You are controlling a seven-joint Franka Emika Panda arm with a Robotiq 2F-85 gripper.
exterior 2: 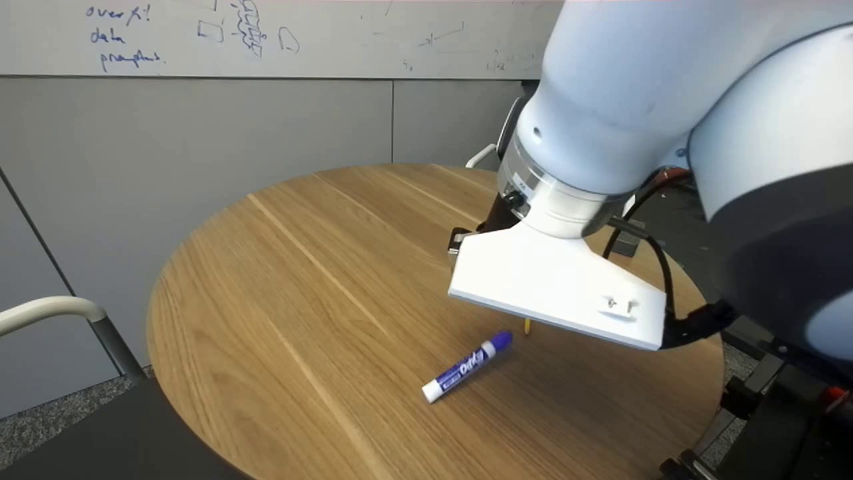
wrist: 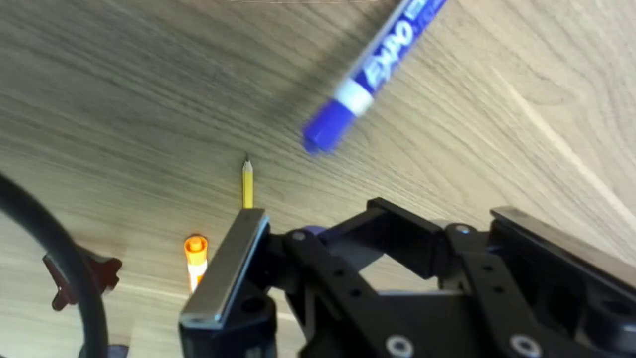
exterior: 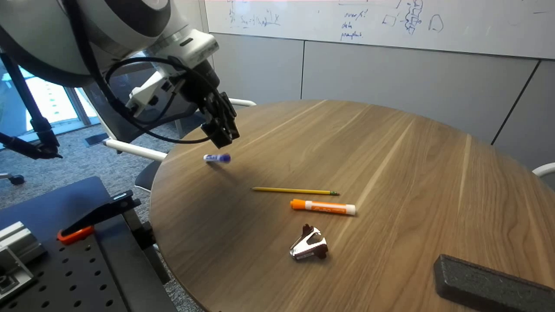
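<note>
In the wrist view my gripper is open, its black fingers wide apart. A blue-capped Expo marker (wrist: 381, 65) lies outside the fingers, ahead of them and slanted, its cap slightly blurred. Exterior view 1 has the same marker (exterior: 216, 158) just below my tilted gripper (exterior: 223, 139), near the table's far left edge. From exterior view 2 the whole marker (exterior 2: 468, 367) shows, white end towards the camera; the gripper's fingers are hidden there behind the white bracket (exterior 2: 560, 284). I cannot tell whether the marker fully touches the table.
A yellow pencil (exterior: 295, 191), an orange marker (exterior: 322, 207) and a staple remover (exterior: 309, 242) lie along the middle of the round table (exterior: 416, 182). At the near right sits a dark eraser (exterior: 494, 283). The far right of the table is bare.
</note>
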